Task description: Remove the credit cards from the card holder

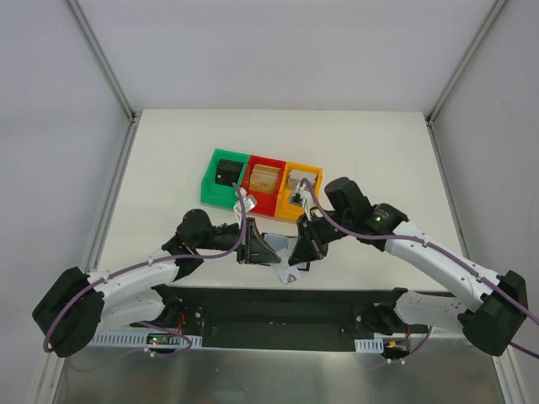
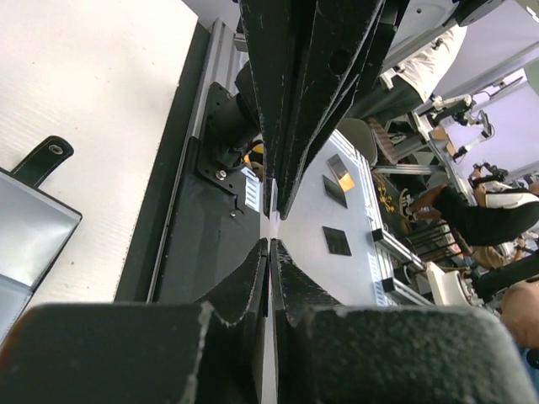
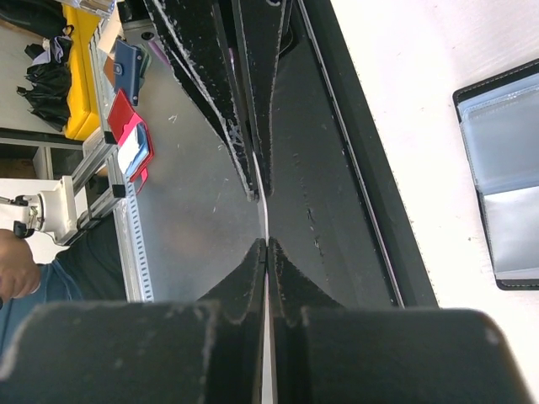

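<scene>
A thin whitish card (image 1: 285,271) is between my two grippers, above the front of the table. In the top view my left gripper (image 1: 276,259) reaches it from the left; in the left wrist view my left gripper is shut on the card, seen edge-on as a pale strip. My right gripper (image 1: 295,261) comes from the other side. Its fingertips (image 3: 259,244) lie close about the card's edge in the right wrist view, and whether they grip it is unclear. Below lies the open card holder (image 3: 509,177) with clear sleeves, its black strap (image 2: 42,160) showing.
Green (image 1: 216,195), red (image 1: 263,205) and yellow (image 1: 290,207) bins stand behind the grippers, each with things in it. The table's front edge (image 1: 269,295) runs close below the card. Free white table (image 1: 379,151) lies to the right.
</scene>
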